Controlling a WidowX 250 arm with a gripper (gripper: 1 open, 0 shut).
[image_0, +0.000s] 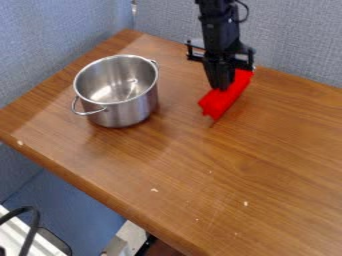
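Note:
My black gripper hangs at the top centre of the camera view, over a red elongated block that lies on the wooden table at a slant, right of the pot. The fingertips are at or close to the block's far part; whether they touch it, and how the fingers stand, is hard to tell at this size. A steel pot with two handles stands on the left part of the table.
The wooden table is clear in the front and on the right. Its left edge drops to a blue floor, with a cable and a white object at lower left. A grey padded wall stands behind.

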